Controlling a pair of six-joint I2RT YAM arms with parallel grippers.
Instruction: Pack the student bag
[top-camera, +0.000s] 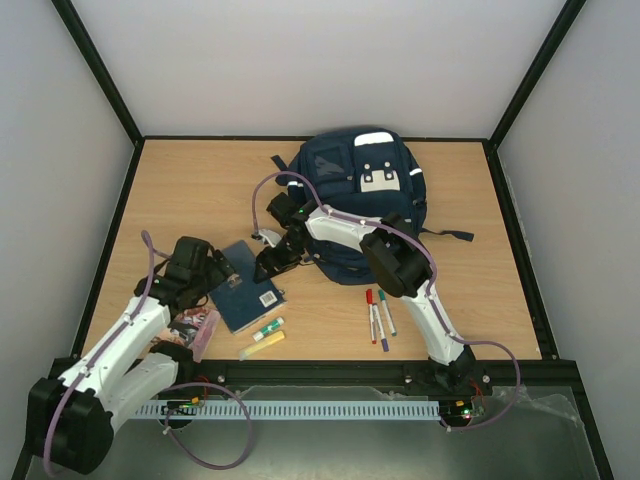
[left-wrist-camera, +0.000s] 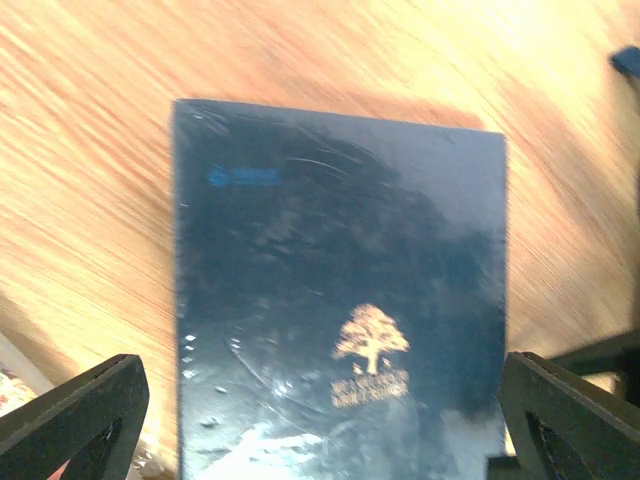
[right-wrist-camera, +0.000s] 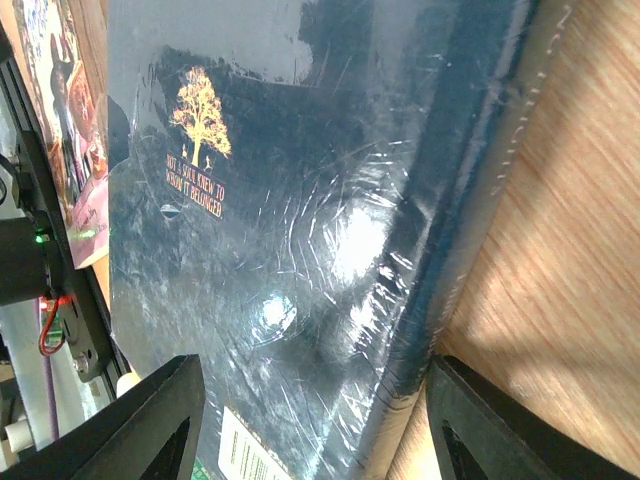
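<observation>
A dark blue book (top-camera: 243, 300) with a gold tree print lies flat on the table, left of the navy backpack (top-camera: 350, 170). In the left wrist view its cover (left-wrist-camera: 340, 240) shows beyond the spread fingers of my left gripper, which is open and empty over the book's left side. My right gripper is low at the opposite edge, its fingers well apart. One finger (right-wrist-camera: 165, 420) is over the cover; the other is just outside the book's spine edge (right-wrist-camera: 440, 200), close to or touching it. No grip on the book shows.
A pink picture-covered book (top-camera: 203, 335) lies partly under my left arm. Near the front edge are a green-and-white tube (top-camera: 268, 329) and a yellow stick (top-camera: 263, 345). Several markers (top-camera: 376, 322) lie right of centre. The table's right side is mostly clear.
</observation>
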